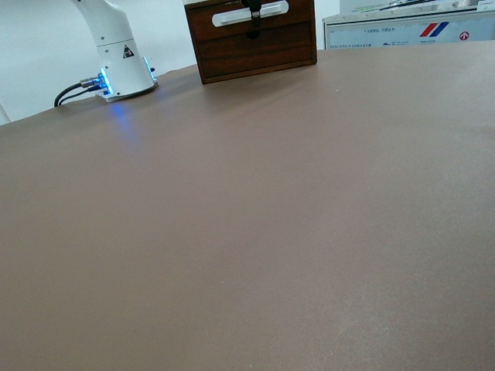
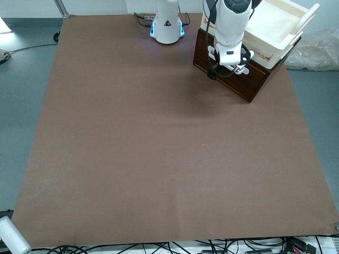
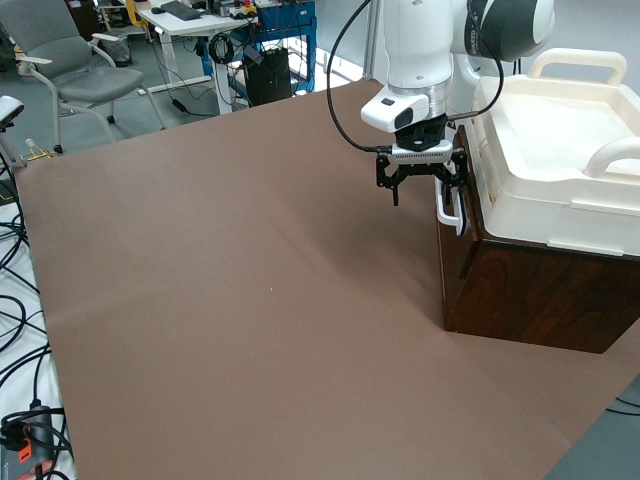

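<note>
My gripper (image 3: 418, 180) hangs at the front of a dark wooden drawer cabinet (image 3: 540, 300), by its white handle bars; in the left view the gripper (image 2: 217, 71) is mostly behind the wrist and cable. In the top view the cabinet (image 1: 255, 58) shows a white handle (image 1: 274, 8) with a black finger part in front of it. The fingers are open. A white plastic bin (image 3: 555, 140) with handles sits on top of the cabinet.
The brown table (image 2: 169, 159) is bare across its middle and front. The arm's base (image 2: 167, 26) stands at the back, with cables beside it. Cables and equipment lie along the outer edge beyond the table.
</note>
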